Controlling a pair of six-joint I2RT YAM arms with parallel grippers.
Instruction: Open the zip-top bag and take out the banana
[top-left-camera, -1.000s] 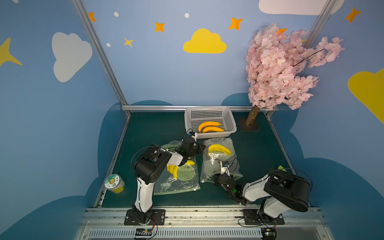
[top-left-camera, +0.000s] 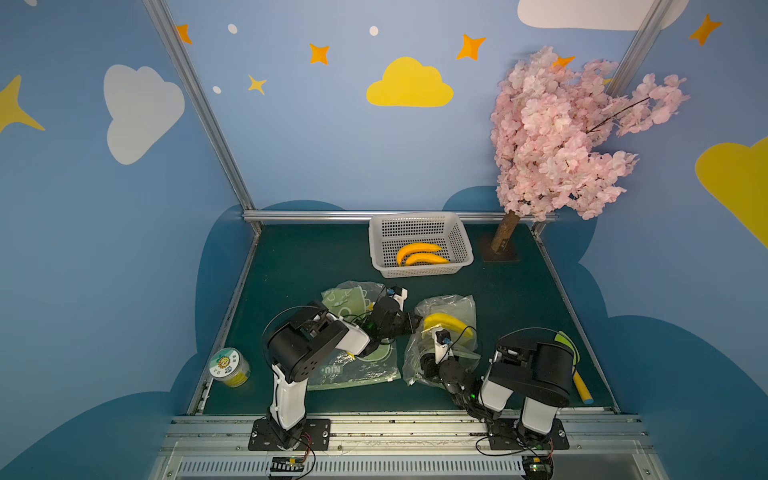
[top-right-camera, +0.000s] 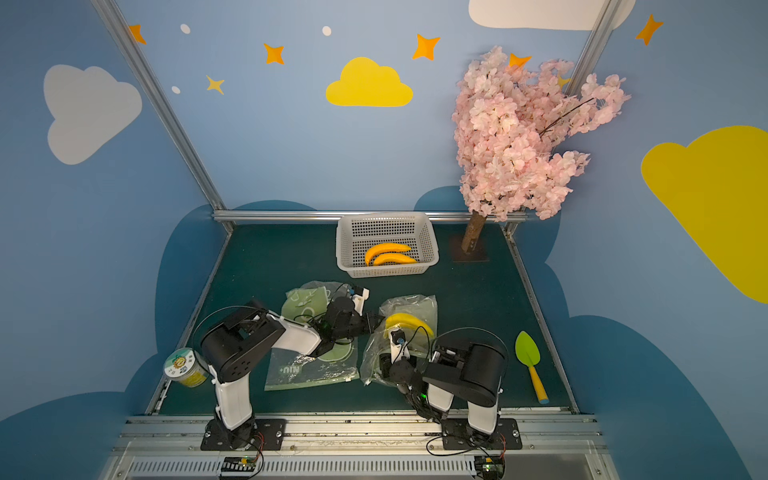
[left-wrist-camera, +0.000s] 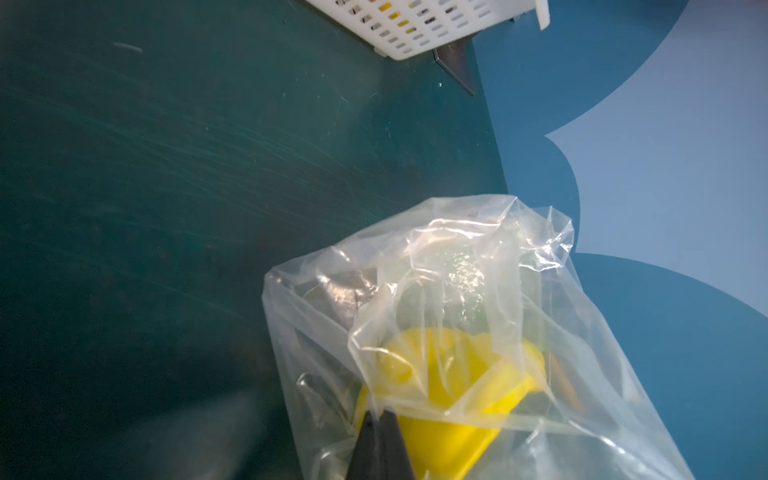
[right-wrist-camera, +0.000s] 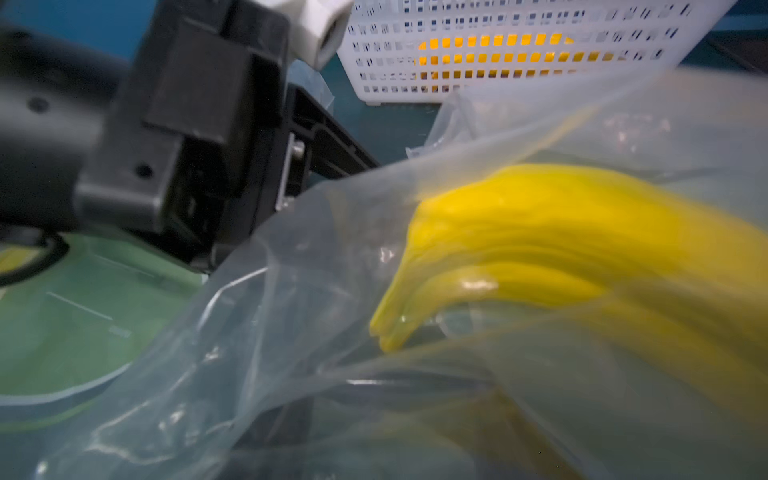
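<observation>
A clear plastic bag with a yellow banana bunch inside lies crumpled at the table's middle. My left gripper is shut on the bag's film, at its left side; its fingertips meet just in front of the yellow fruit in the left wrist view. From the front, my right gripper stands open at the bag's near part. In the right wrist view, loose film spreads across the lens with the banana bunch behind it, so the right fingers show poorly and I cannot tell whether they are inside the bag.
A white basket with two orange bananas stands behind. Another printed bag lies under the left arm. A tin sits at the left edge, a green trowel at the right. Green table shows bare between basket and bags.
Both grippers and the clear bag have come closer to the table's front. The bag is more crumpled, and the right arm has folded in toward the left.
</observation>
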